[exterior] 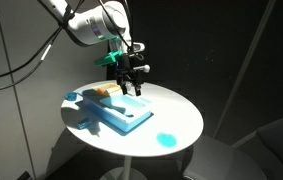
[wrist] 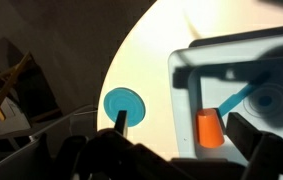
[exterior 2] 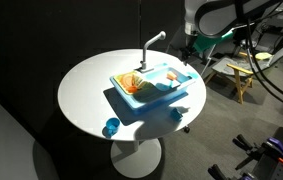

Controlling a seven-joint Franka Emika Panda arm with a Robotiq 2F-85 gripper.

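My gripper is open above the table, its dark fingers spread wide with nothing between them. Below it, in the wrist view, an orange piece (wrist: 209,128) lies in a pale blue basin (wrist: 183,95), next to a blue stick-like piece (wrist: 243,93). On the white table outside the basin lies a flat round teal disc (wrist: 124,106). In exterior view 1 the gripper (exterior: 131,91) hangs over the far side of the basin (exterior: 131,124).
A grey faucet (exterior 2: 147,50) rises behind the basin. Orange and yellow items (exterior 2: 131,79) sit at one end. A blue cup (exterior 2: 111,126) and a small blue object (exterior 2: 176,113) lie near the table's edge. Bare table surrounds the teal disc (exterior: 166,139).
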